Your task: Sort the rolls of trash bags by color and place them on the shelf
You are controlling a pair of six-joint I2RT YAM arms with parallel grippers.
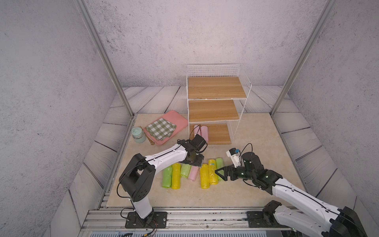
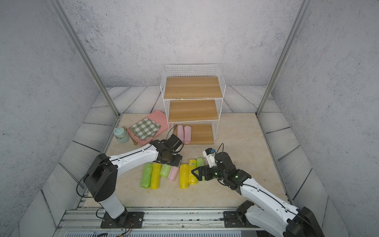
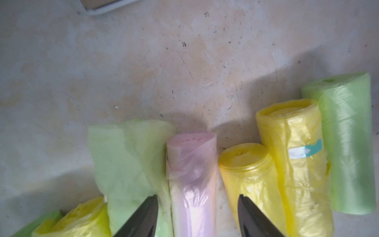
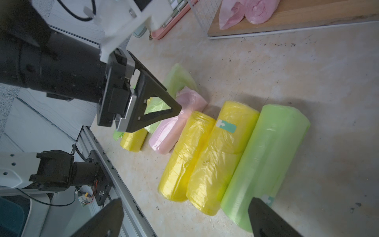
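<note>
Two pink rolls (image 2: 187, 134) lie side by side on the left of the bottom shelf (image 2: 202, 135). A third pink roll (image 3: 192, 177) is on the table between a light green roll (image 3: 126, 165) with a loose flap and a yellow roll (image 3: 252, 177). My left gripper is open above this pink roll, its fingers apart on either side. A labelled yellow roll (image 4: 225, 158) and a green roll (image 4: 268, 162) lie further right. Another green roll (image 1: 167, 177) and yellow roll (image 1: 176, 176) sit at the left. My right gripper (image 1: 221, 173) stands open, empty, near the right-hand green roll.
The middle shelf (image 1: 213, 110) and top shelf (image 1: 215, 87) are bare, with white wire sides. A pink tray (image 1: 176, 117) with a checked cloth (image 1: 160, 128) and a glass jar (image 1: 138, 135) stand at the left. Table to the right is clear.
</note>
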